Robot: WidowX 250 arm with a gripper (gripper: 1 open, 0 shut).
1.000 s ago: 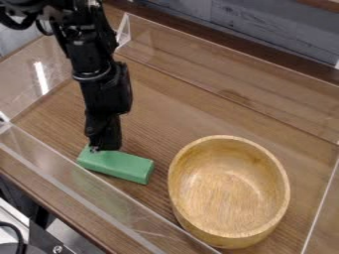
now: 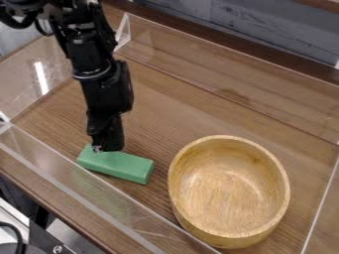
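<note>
My black gripper (image 2: 109, 138) points down from the upper left, its fingertips shut just above a green rectangular block (image 2: 122, 167). The block lies flat on the wooden surface at the near left, beside the clear front edge. I see nothing held between the fingers; whether a tip touches the block I cannot tell.
A large round yellow-tan bowl (image 2: 229, 190) stands at the right front, close to the block's right end. The wooden table (image 2: 225, 94) is clear behind them. Clear walls border the left and front, and a panelled back edge runs along the top.
</note>
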